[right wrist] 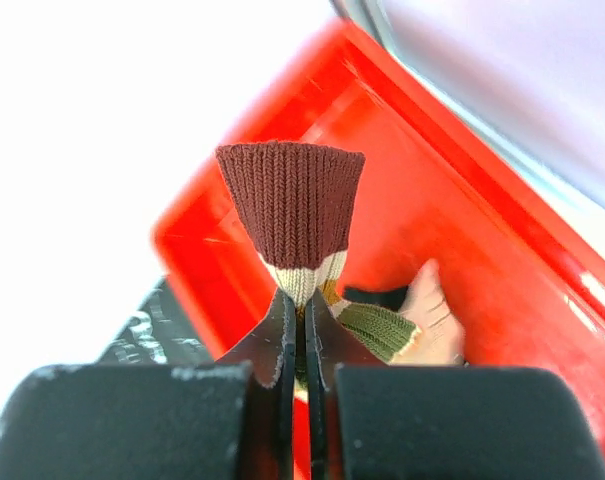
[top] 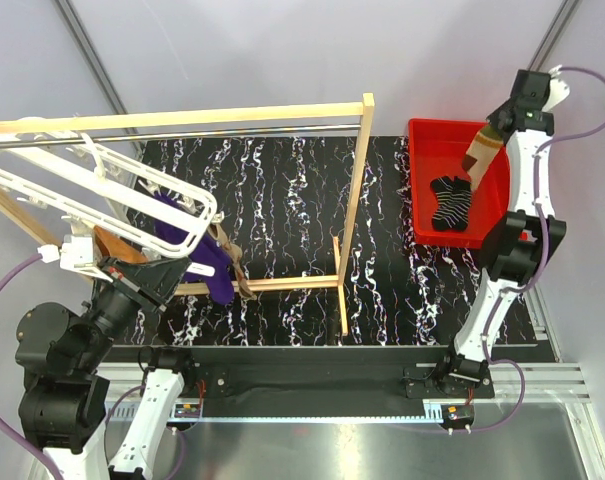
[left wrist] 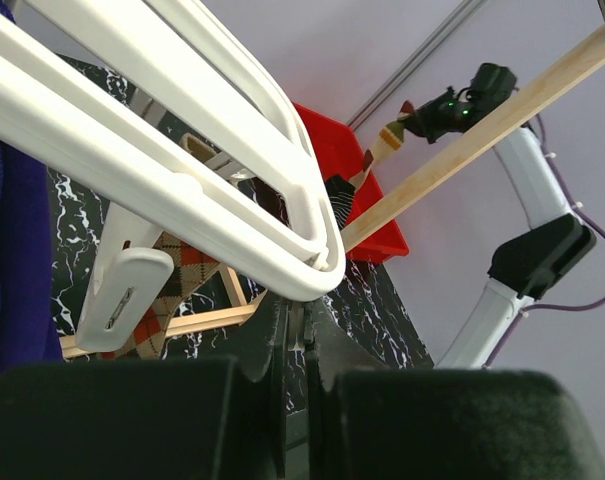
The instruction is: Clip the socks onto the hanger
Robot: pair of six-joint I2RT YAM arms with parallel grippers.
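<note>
My right gripper is shut on a striped sock (right wrist: 294,200) with a dark brown cuff and cream, green and tan bands. In the top view this sock (top: 484,155) hangs below the gripper over the red bin. A black-and-white striped sock (top: 450,203) lies on the bin floor. At the left, my left gripper is shut on the edge of the white plastic hanger (left wrist: 197,190). From the hanger's clips hang a purple sock (top: 207,255), an orange one (top: 117,245) and a checked one (left wrist: 187,270).
The red bin (top: 416,190) stands at the right of the black marbled table (top: 282,215). Between bin and hanger rises a wooden frame (top: 353,195) with a top bar (top: 232,114). A white clip (left wrist: 132,285) hangs beneath the hanger near my left gripper.
</note>
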